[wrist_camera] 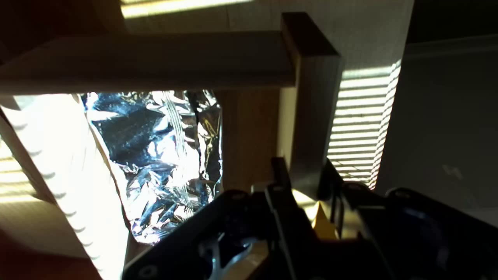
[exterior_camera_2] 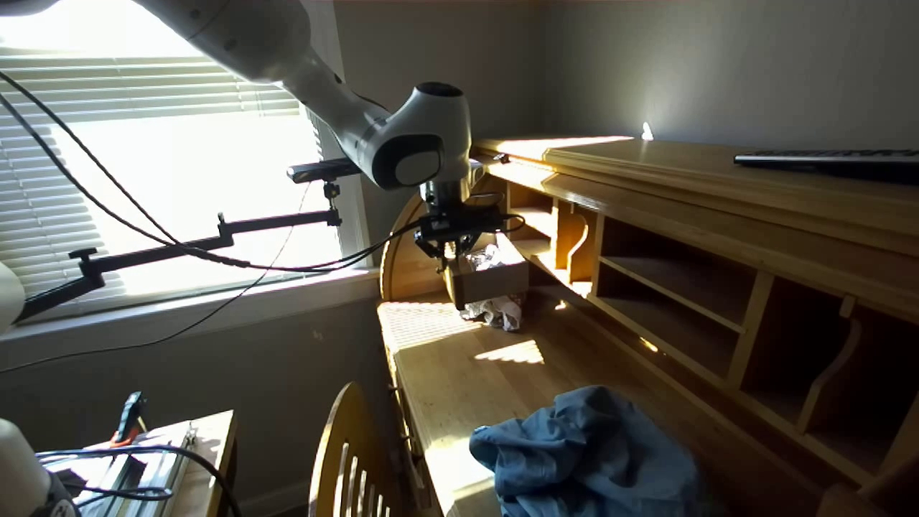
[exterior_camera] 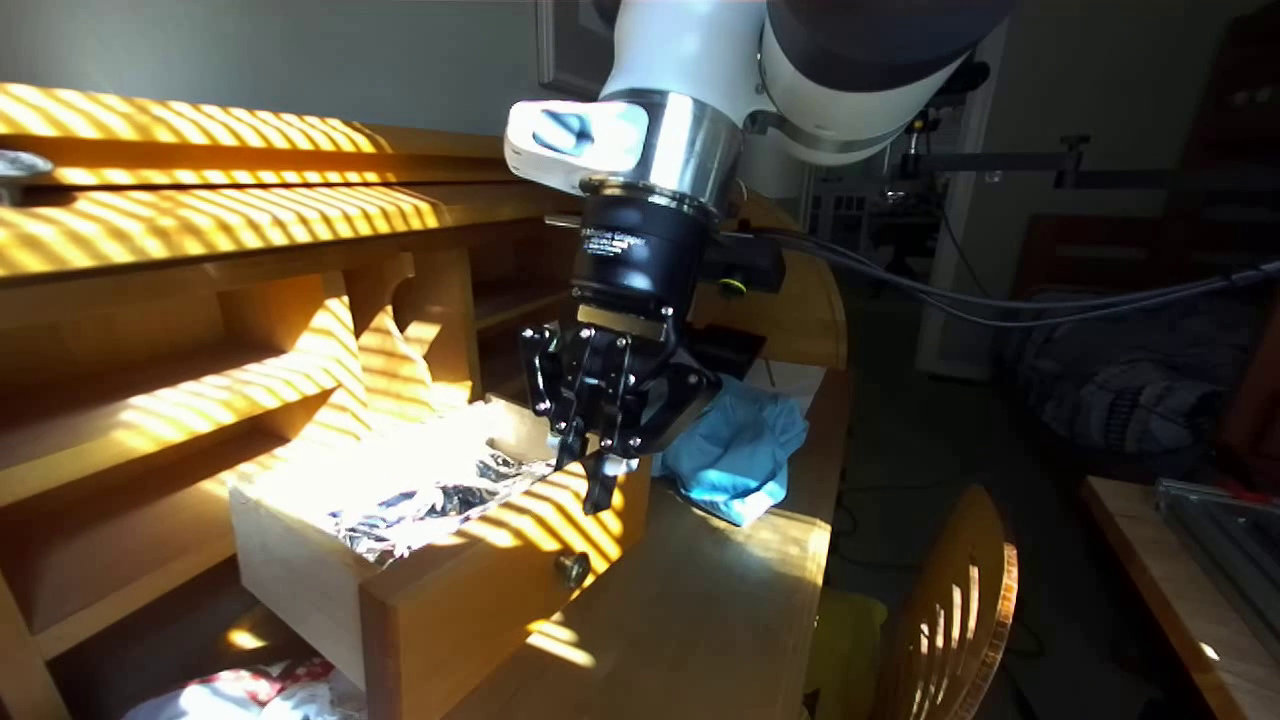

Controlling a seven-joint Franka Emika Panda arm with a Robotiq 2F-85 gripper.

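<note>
A wooden drawer point(exterior_camera: 498, 600) with a round dark knob point(exterior_camera: 573, 568) stands turned at an angle above the desk surface. Crumpled shiny foil point(wrist_camera: 154, 158) lies inside it. My gripper point(exterior_camera: 587, 474) points down over the top edge of the drawer's front panel, near one end. In the wrist view the fingers point(wrist_camera: 281, 175) straddle the front panel point(wrist_camera: 310, 107), one inside the drawer and one outside, so the gripper is shut on that panel. In exterior view 2 the drawer point(exterior_camera_2: 495, 280) appears at the far end of the desk, partly behind my gripper point(exterior_camera_2: 449, 258).
White and red cloth point(exterior_camera: 258, 694) lies below the drawer. A blue cloth point(exterior_camera: 738, 444) rests farther along the desk point(exterior_camera: 672, 600). Wooden shelves point(exterior_camera: 156, 420) line the back. A chair point(exterior_camera: 960, 600) stands beside the desk's front edge. Bare desktop separates drawer and blue cloth.
</note>
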